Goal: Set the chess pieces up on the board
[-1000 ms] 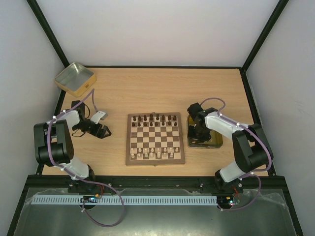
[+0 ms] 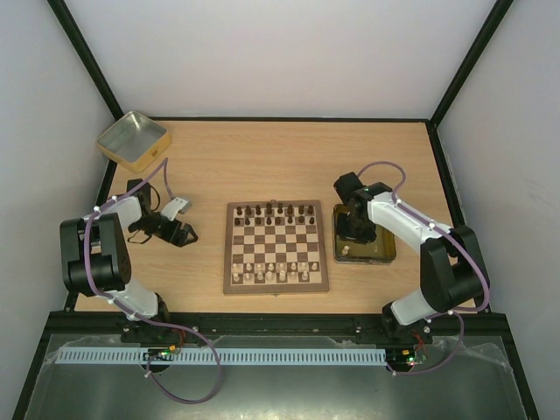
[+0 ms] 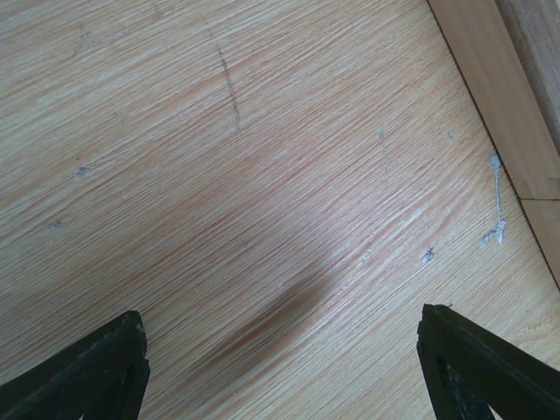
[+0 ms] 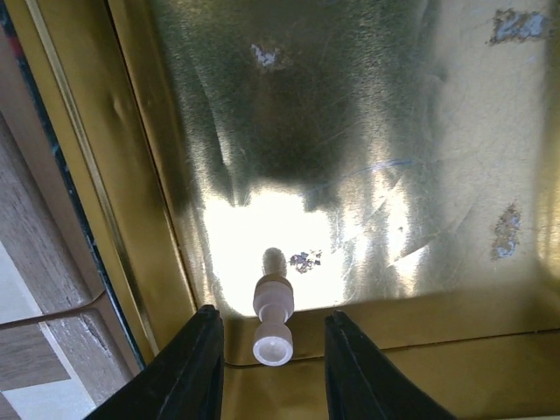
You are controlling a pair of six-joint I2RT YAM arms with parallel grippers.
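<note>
The chessboard [image 2: 275, 247] lies mid-table, with dark pieces [image 2: 269, 210] in rows on its far side and light pieces [image 2: 269, 269] in rows on its near side. To its right sits a gold tray [image 2: 385, 238], and one light chess piece [image 4: 274, 302] shows near the tray's front wall. My right gripper is over the tray, its fingers apart on either side of that piece; neither finger appears to touch it. Far left of the board, my left gripper stands open above bare wood.
A second gold tray [image 2: 133, 142], which looks empty, sits at the back left corner. Bare table [image 2: 289, 162] stretches behind the board, and the strip between the left arm and the board is free. The board's edge [image 3: 516, 96] crosses the left wrist view's upper right corner.
Over the last second my right gripper has shifted slightly back within the tray, uncovering the light piece at the tray's front. The left arm and the board look unchanged.
</note>
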